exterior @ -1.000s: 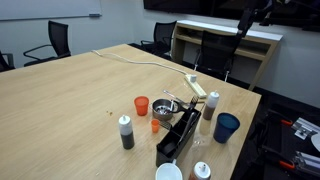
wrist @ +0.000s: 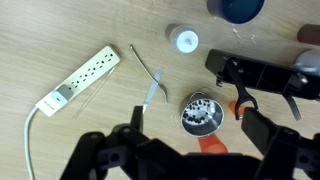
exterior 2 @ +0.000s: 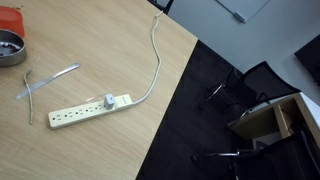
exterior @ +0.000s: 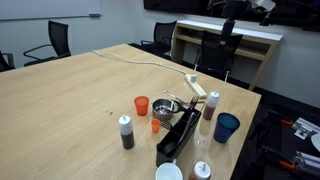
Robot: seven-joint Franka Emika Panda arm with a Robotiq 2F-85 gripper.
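My gripper stands open with nothing between its fingers, high over the table. In exterior view 1 the gripper shows at the top right, well above everything. The wrist view looks down on a metal bowl between the fingers. Left of it lie a white power strip with a plug in one end, a thin pale cable and a knife. To the right is a black tray with dark-handled utensils. Exterior view 2 shows the power strip closely, but no gripper.
A blue cup, two white-topped bottles, a white mug and a dark shaker stand around the tray. A red cup is beside the bowl. The table's left half is free.
Over the last second my gripper has come left and lower in exterior view 1. The objects on the table have not moved.
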